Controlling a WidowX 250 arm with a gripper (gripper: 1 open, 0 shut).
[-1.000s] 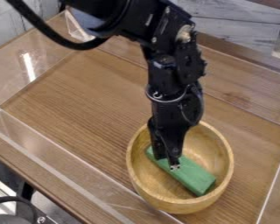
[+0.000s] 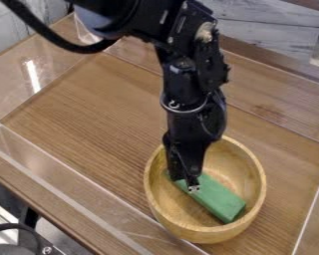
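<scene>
My black gripper (image 2: 189, 174) reaches down from the top of the view into a yellow bowl (image 2: 226, 229) at the lower right. Its tips are at the upper left end of a green block (image 2: 218, 199) lying in the bowl. The gripper looks narrow; whether anything is between its fingers is hidden.
The wooden table (image 2: 83, 129) is clear to the left of the bowl and behind it. A low clear edge runs along its lower left side, with dark cables beyond at the bottom left. A grey wall stands at the back.
The arm has shifted very slightly; the bowl and green block look unchanged.
</scene>
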